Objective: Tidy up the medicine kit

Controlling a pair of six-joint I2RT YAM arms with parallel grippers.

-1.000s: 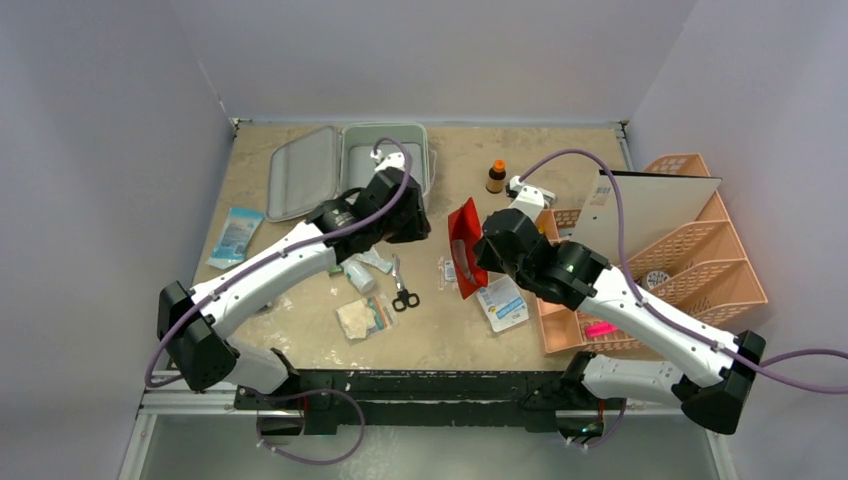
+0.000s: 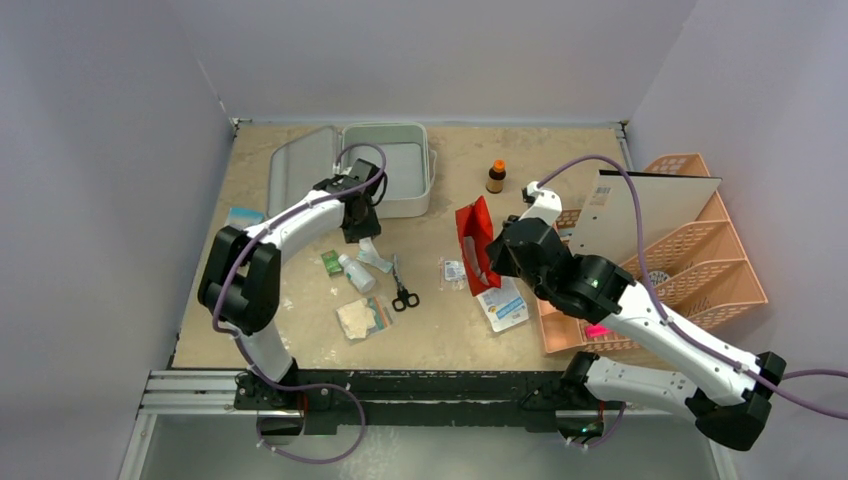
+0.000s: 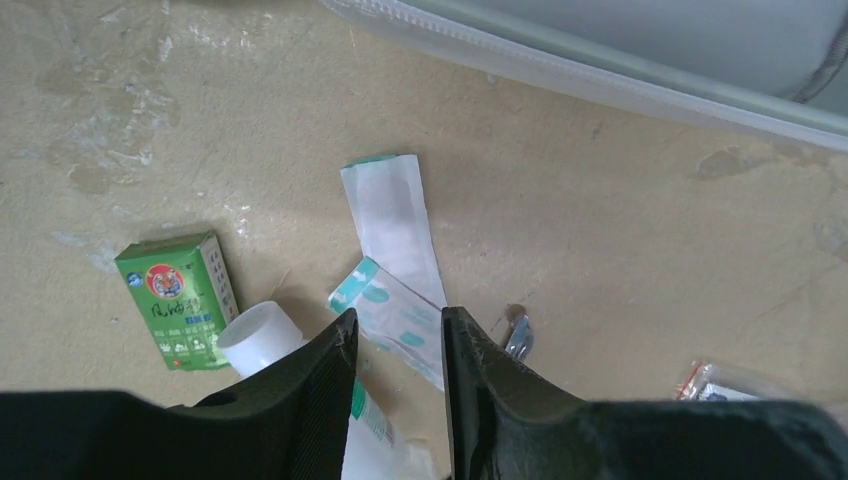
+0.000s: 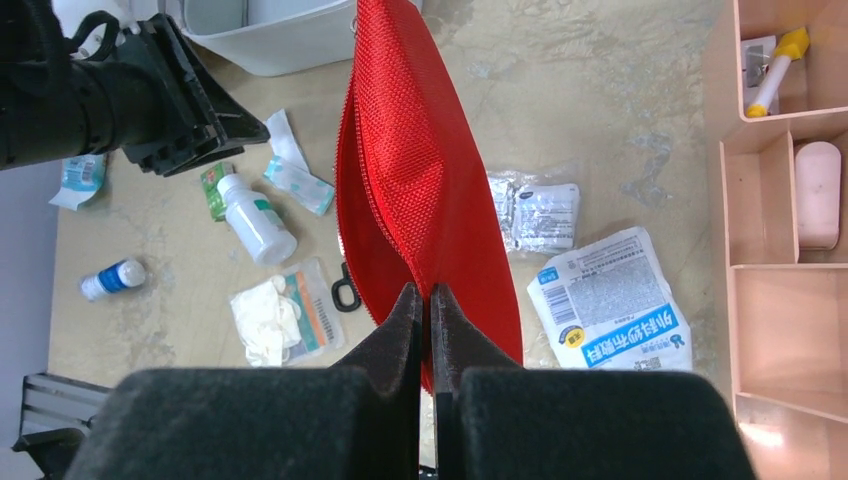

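Pinched at its lower edge, a red zip pouch (image 4: 430, 170) hangs in my right gripper, which is shut on it. My left gripper is part open above two white-and-teal packets (image 3: 392, 225), with nothing held between its fingers. A green box (image 3: 178, 300) and a white bottle (image 3: 262, 338) lie to the left of those packets. The grey case (image 2: 433, 165) stands open at the back, its lid folded to the left. In the top view are scissors (image 2: 405, 298), a bag with white contents (image 2: 360, 318) and a white-blue packet (image 2: 503, 304).
A brown bottle with an orange cap (image 2: 496, 177) stands upright right of the case. The pink compartment organizer (image 2: 700, 240) fills the right side, a white board leaning in it. A small blue-and-white bottle (image 4: 112, 280) lies toward the left front. Bare tabletop shows in the front middle.
My left arm has swung left from beside the pouch, and its gripper is now over the small packets. My right arm, holding the red pouch, has shifted slightly right.
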